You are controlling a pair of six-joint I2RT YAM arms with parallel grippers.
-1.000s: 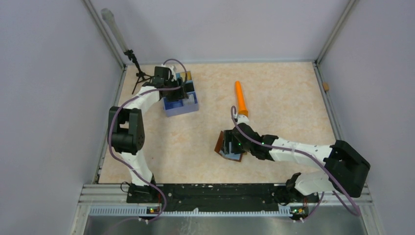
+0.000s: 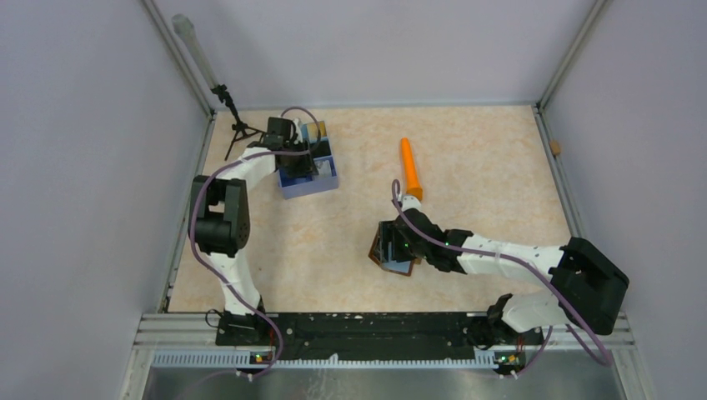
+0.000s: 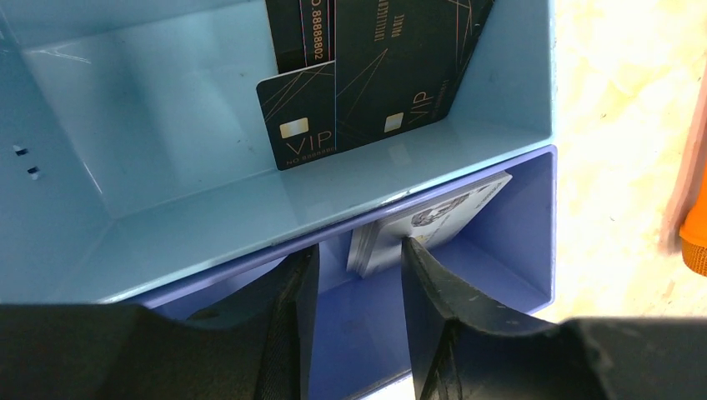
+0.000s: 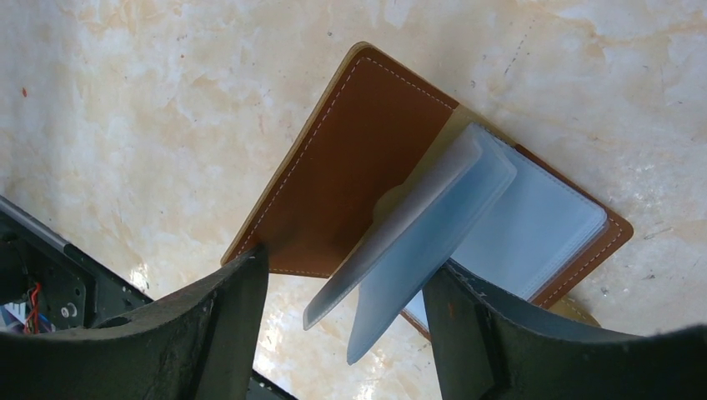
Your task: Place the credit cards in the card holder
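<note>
My left gripper is part open, its fingers down at the blue compartment of the card box (image 2: pixel 308 188), just beside a stack of white cards (image 3: pixel 442 212); nothing clearly sits between them. Black VIP cards (image 3: pixel 379 75) lean in the light-blue compartment above. The brown card holder (image 4: pixel 342 142) lies open on the table in the right wrist view, its translucent sleeves (image 4: pixel 517 233) showing, some standing up. My right gripper is part open over it, with raised sleeves between its fingers, not visibly clamped.
An orange cylinder (image 2: pixel 408 162) lies behind the card holder. A black tripod (image 2: pixel 238 125) stands at the back left. The table is clear between box and holder and at the back right.
My left arm has shifted slightly toward the front of the box. The card holder and right gripper have moved very slightly.
</note>
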